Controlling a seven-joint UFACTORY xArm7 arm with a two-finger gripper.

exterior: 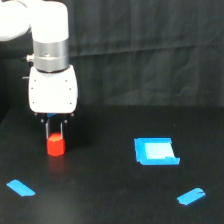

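A small red block [56,146] is at the left of the camera view, low under the white arm. My gripper [56,126] points down directly over it, its dark fingers close about the block's top. Whether the fingers touch the block or grip it is too small to tell. It is also unclear whether the block rests on the black table.
To the right, a white patch framed in blue tape [158,151] lies on the black table. Strips of blue tape mark the front left [20,188] and front right [191,196]. Much of the tabletop between them is bare.
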